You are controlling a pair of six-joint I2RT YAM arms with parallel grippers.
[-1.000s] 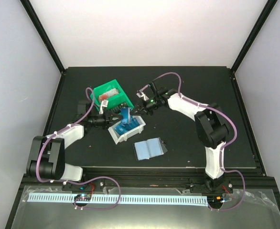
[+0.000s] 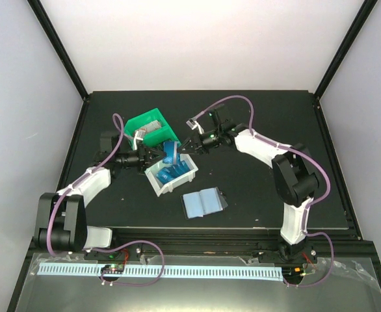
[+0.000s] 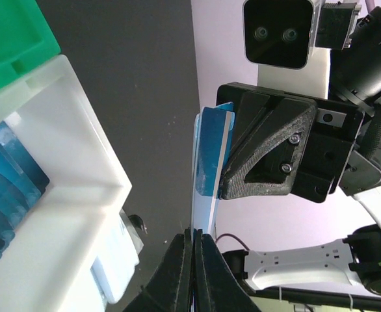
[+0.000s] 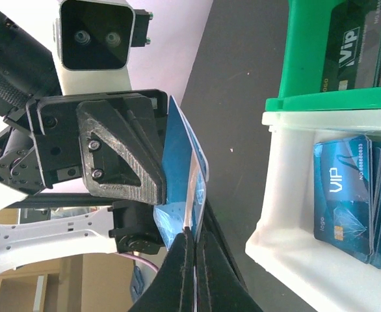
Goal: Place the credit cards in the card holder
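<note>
A blue card (image 2: pixel 171 152) is held upright between my two grippers, above the white bin (image 2: pixel 184 180) that holds several blue VIP cards (image 4: pixel 342 195). My left gripper and my right gripper face each other, both shut on the thin card, which stands edge-on in both wrist views. An open card holder (image 2: pixel 204 202) with pale blue pages lies on the table below the bin.
A green bin (image 2: pixel 137 122) with more cards sits behind the white one. The dark table is clear on the right.
Both grippers and the card have shifted slightly up in the top view, and the right arm a little rightward. The bins and holder are unmoved.
</note>
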